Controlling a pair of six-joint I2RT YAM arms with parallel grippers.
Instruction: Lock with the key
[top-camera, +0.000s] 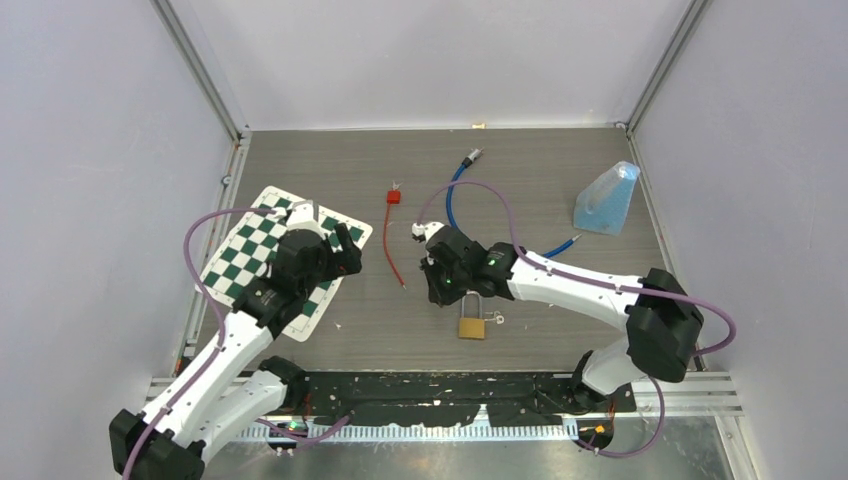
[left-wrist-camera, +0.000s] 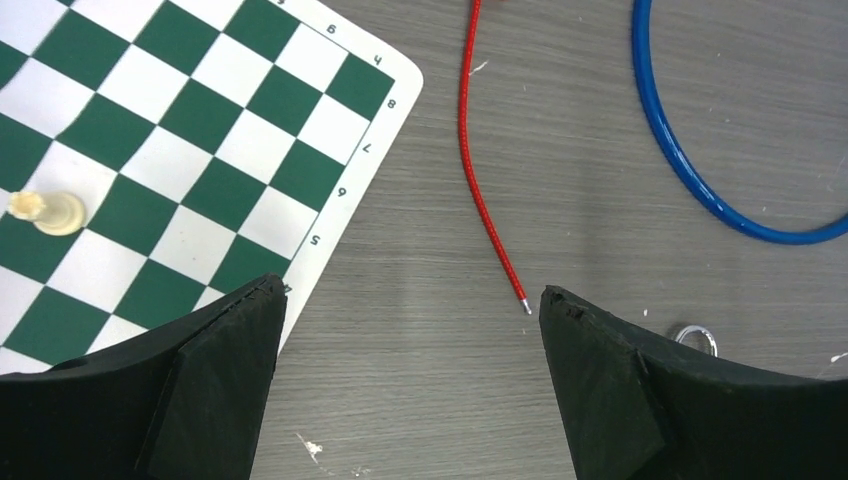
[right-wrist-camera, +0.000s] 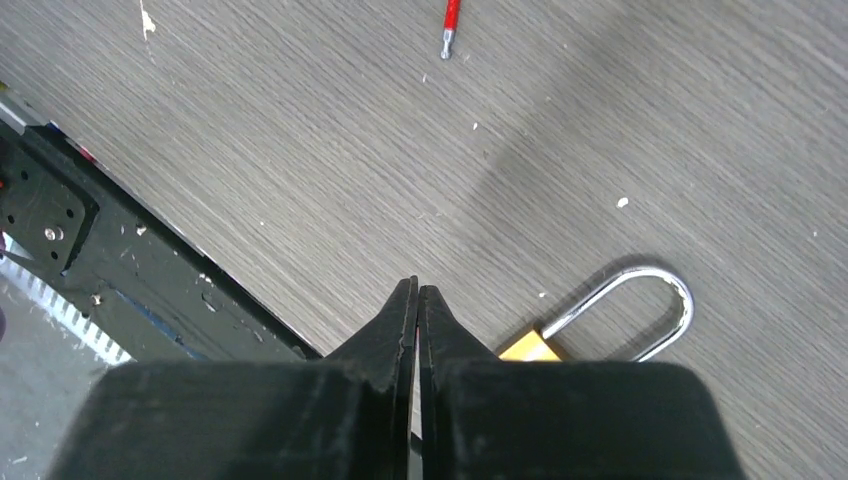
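Observation:
A brass padlock (top-camera: 472, 328) lies flat on the table near the front, its shackle pointing away from the front edge. The small silver key (top-camera: 496, 318) is at the right side of its body. In the right wrist view the shackle (right-wrist-camera: 660, 290) shows at lower right, with most of the brass body hidden behind the fingers. My right gripper hangs just left of the padlock, shut, with nothing visible between its fingertips. My left gripper is open and empty, over the table beside the chessboard's right edge.
The green-and-white chessboard (top-camera: 238, 263) lies at left and carries a pale piece (left-wrist-camera: 58, 212). A red cable (top-camera: 388, 240) and a blue cable (top-camera: 450, 200) lie mid-table. A blue translucent container (top-camera: 605, 205) stands at far right. Table near the front left of the padlock is clear.

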